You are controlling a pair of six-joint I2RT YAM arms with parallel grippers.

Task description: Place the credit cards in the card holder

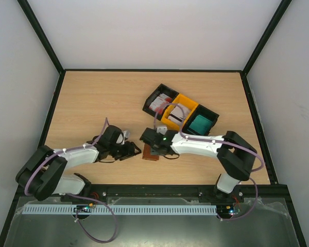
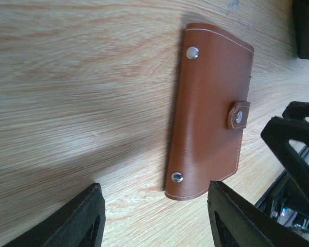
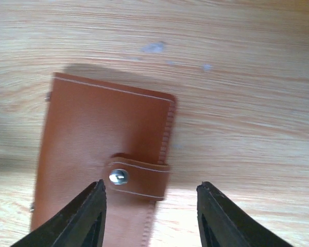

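Observation:
The brown leather card holder (image 2: 203, 103) lies flat on the wooden table, its strap snapped over one long side; in the top view it (image 1: 150, 156) is partly covered by my right arm. My left gripper stands open beside it, the holder in front of its fingers. My right gripper is open over the holder's strap side, with nothing held. Reddish and white items, likely cards, sit in the black compartment (image 1: 149, 98) at the back right; too small to tell clearly.
A yellow bin (image 1: 187, 100) with white items and a black bin (image 1: 208, 113) with a teal thing adjoin that compartment. The left and back left of the table (image 1: 92, 98) are clear.

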